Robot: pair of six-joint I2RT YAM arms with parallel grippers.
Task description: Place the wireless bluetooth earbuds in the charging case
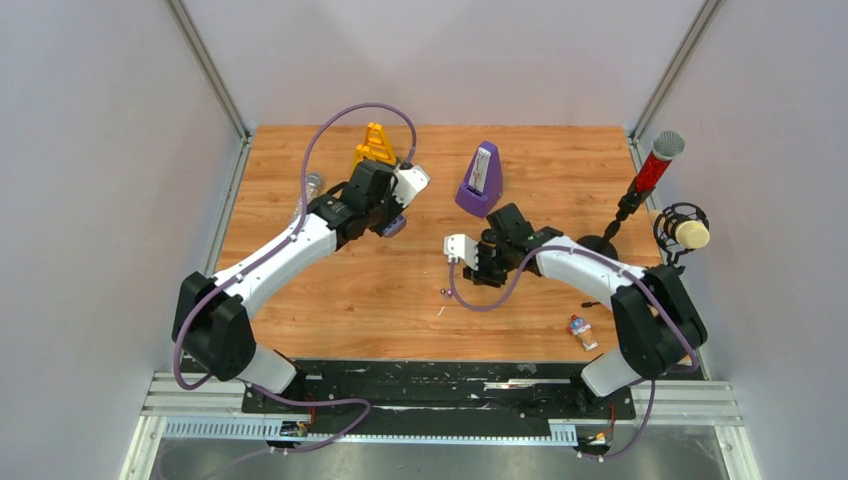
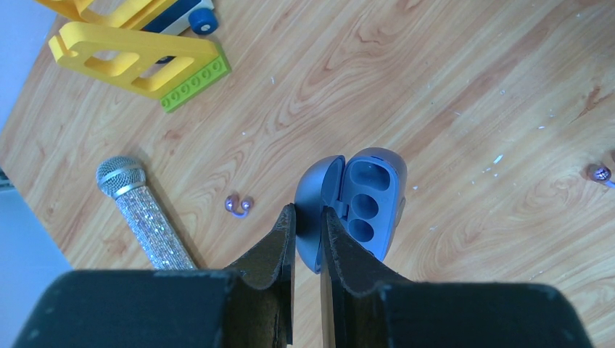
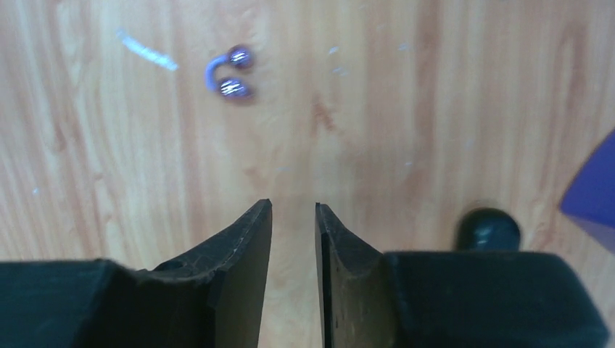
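My left gripper is shut on the open charging case, held above the table, its lid tilted back and three round wells visible. In the left wrist view a small purple clip-on earbud lies left of the case, and another at the right edge. My right gripper hangs part open over bare wood, nothing visible between its fingers, with a purple clip-on earbud on the table ahead of its fingertips.
A yellow toy and a silver microphone are at the back left. A purple metronome stands behind the right arm. An ice-cream toy lies front right. The front-middle wood is mostly clear.
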